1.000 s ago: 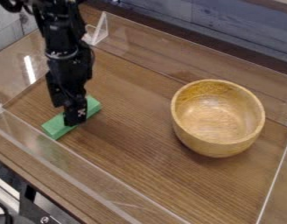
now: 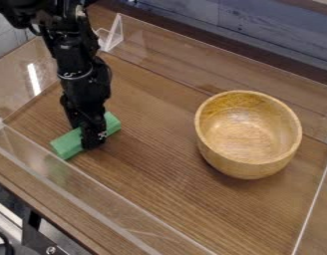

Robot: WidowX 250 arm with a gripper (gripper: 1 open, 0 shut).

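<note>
A green block (image 2: 69, 144) lies flat and slanted on the wooden table at the left. The black gripper (image 2: 88, 133) reaches down from the top left and is shut on the block, its fingertips over the block's middle and upper right part, partly hiding it.
A yellow wooden bowl (image 2: 247, 112) stands on the right side of the table (image 2: 179, 209). The table's middle and lower area are bare. Raised edges run along the top and left of the table.
The gripper has moved down onto the green block from just above it and closed. The block and the bowl look to be in about the same places.
</note>
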